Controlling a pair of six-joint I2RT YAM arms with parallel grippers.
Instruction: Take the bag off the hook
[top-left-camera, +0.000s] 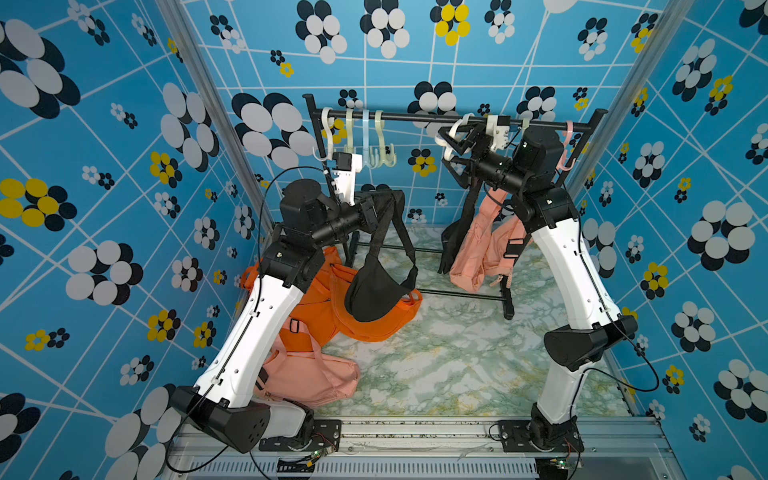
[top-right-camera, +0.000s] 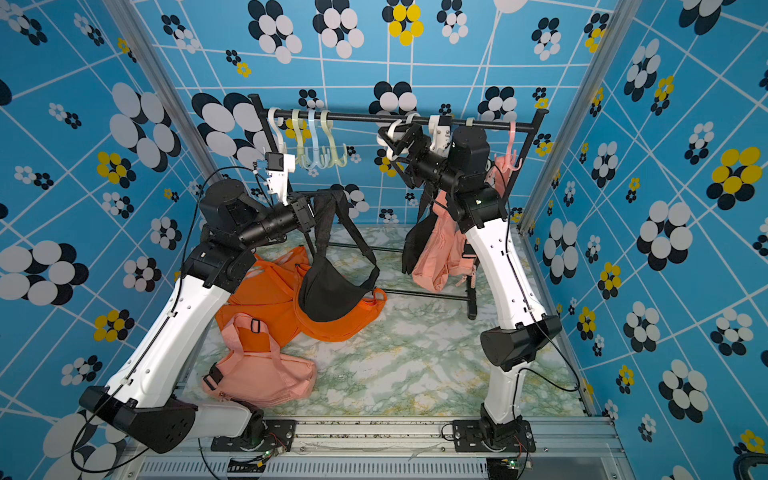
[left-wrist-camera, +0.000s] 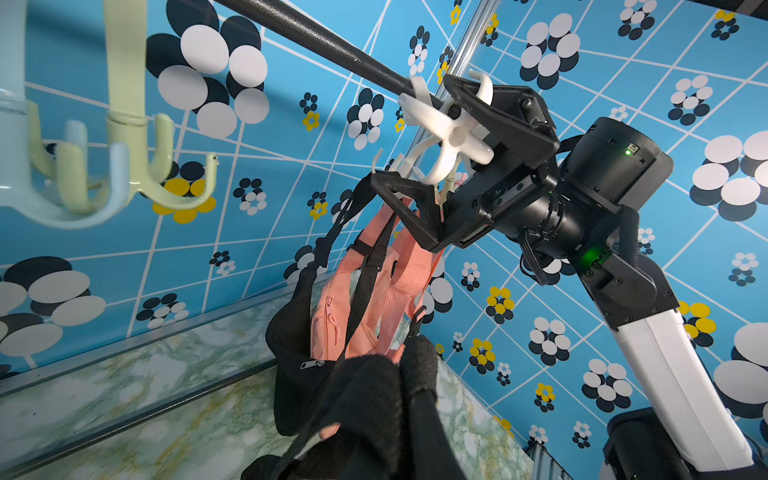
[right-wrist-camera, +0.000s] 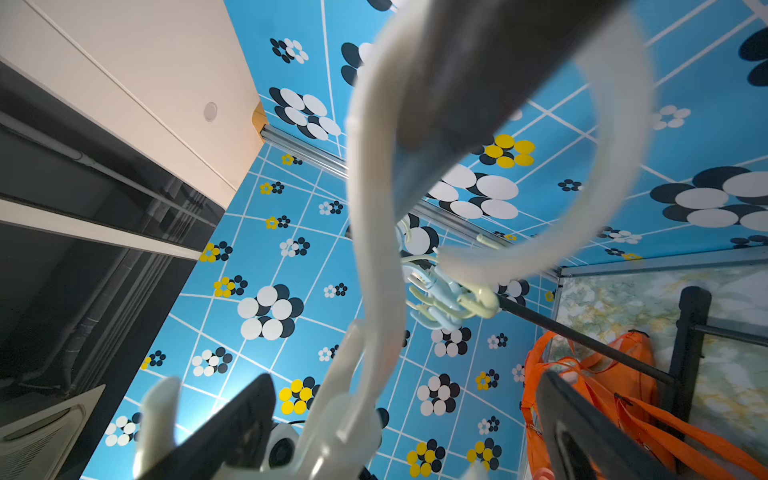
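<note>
A black bag (top-left-camera: 374, 292) hangs by its straps from my left gripper (top-left-camera: 372, 204), shut on them at left of centre in both top views; black fabric fills the bottom of the left wrist view. My right gripper (top-left-camera: 450, 158) is open at the rail, around a white hook (right-wrist-camera: 376, 264) that fills the right wrist view. Below it, pink bags (left-wrist-camera: 336, 312) and another black bag (left-wrist-camera: 288, 352) hang at the rack's right; their attachment is partly hidden by the arm.
The rail (top-left-camera: 408, 119) carries several pale hooks at left. Orange (top-left-camera: 360, 328) and pink bags (top-left-camera: 320, 380) lie on the floor at lower left. The front centre floor is clear.
</note>
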